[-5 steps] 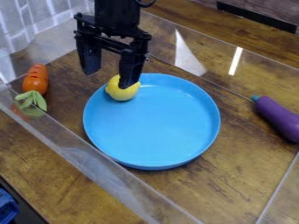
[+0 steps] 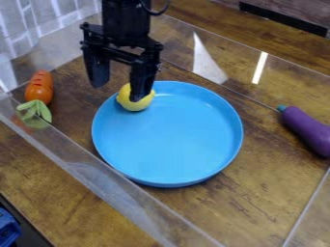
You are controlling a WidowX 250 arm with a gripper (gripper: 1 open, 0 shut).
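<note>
My black gripper [image 2: 123, 69] hangs open over the upper left part of a blue plate [image 2: 168, 145]. Just below it, a round yellow object [image 2: 135, 100] rests near the plate's upper left rim, with nothing visibly held between the fingers.
An orange carrot [image 2: 39, 89] with green leaves lies at the left. A purple eggplant [image 2: 307, 132] lies at the right. Transparent walls edge the wooden surface, and a blue object [image 2: 11, 232] shows at the bottom left corner.
My gripper has shifted slightly to the left. The plate, yellow object, carrot and eggplant look unmoved.
</note>
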